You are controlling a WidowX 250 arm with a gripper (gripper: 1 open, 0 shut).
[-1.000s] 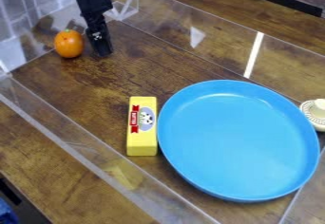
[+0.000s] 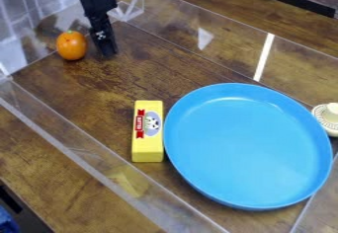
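Observation:
A black gripper [image 2: 103, 41] reaches down from the upper left, its open fingertips low over the dark wooden surface, just right of an orange round fruit [image 2: 70, 46] and apart from it. A yellow box [image 2: 146, 131] with a red label lies upright along the view's axis in the lower middle, beside a large blue plate [image 2: 247, 146] on the right.
A small white round object [image 2: 326, 116] sits at the right edge. Clear transparent walls border the left and back, and a dark blue item shows at the bottom left corner. The middle and upper right of the wooden surface [image 2: 185, 49] are free.

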